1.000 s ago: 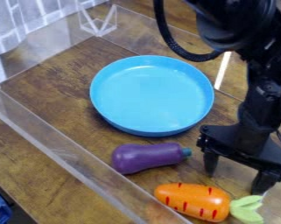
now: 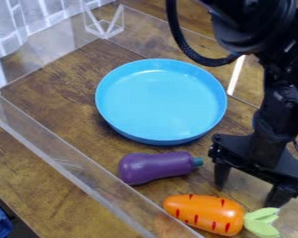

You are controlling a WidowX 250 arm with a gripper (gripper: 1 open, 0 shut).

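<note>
A black robot gripper (image 2: pixel 248 186) reaches down from the upper right and hangs low over the wooden surface, its fingers spread open with nothing visible between them. Just left of it lies a purple toy eggplant (image 2: pixel 151 167) with a green stem. An orange toy carrot (image 2: pixel 203 211) with red stripes and pale green leaves lies below the gripper, at the bottom of the view. A blue plate (image 2: pixel 161 98) sits behind them, toward the middle.
A clear plastic wall (image 2: pixel 64 163) runs diagonally along the left, with another at the upper left. A white stick stands behind the arm at right. The wood left of the plate is bare. Something blue sits at the lower left corner.
</note>
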